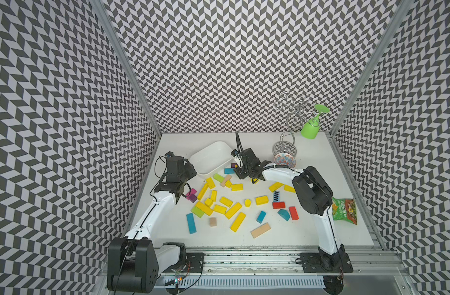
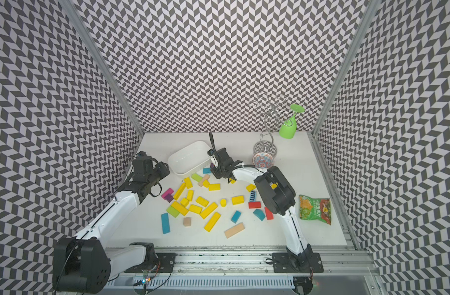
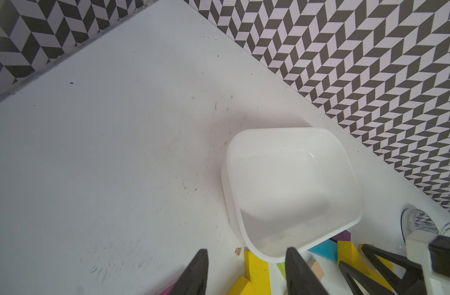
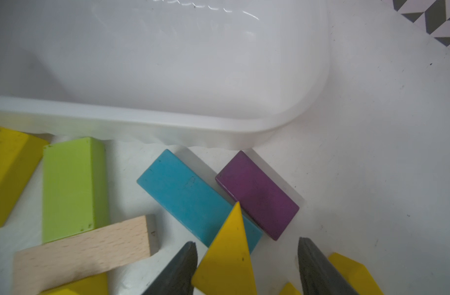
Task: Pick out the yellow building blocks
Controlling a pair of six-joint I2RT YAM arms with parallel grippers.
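Several yellow blocks (image 1: 233, 210) lie scattered over the middle of the white table. In the right wrist view a yellow triangular block (image 4: 229, 263) stands between the parted fingers of my right gripper, close to the left finger, with a clear gap to the right one. The left wrist view also shows those dark fingers (image 3: 370, 272) around yellow blocks. My left gripper is open above the table, left of the white tray (image 3: 233, 196), nothing held. Beyond its fingertips lies a yellow block (image 3: 256, 270). The tray looks empty.
Beside the triangle lie a blue block (image 4: 190, 194) and a purple block (image 4: 256, 194); a green block (image 4: 72, 191) and a wooden block (image 4: 87, 250) are further left. A wire stand (image 1: 289, 132) and upside-down green wine glass (image 1: 311, 128) occupy the back right. Table left of the tray is clear.
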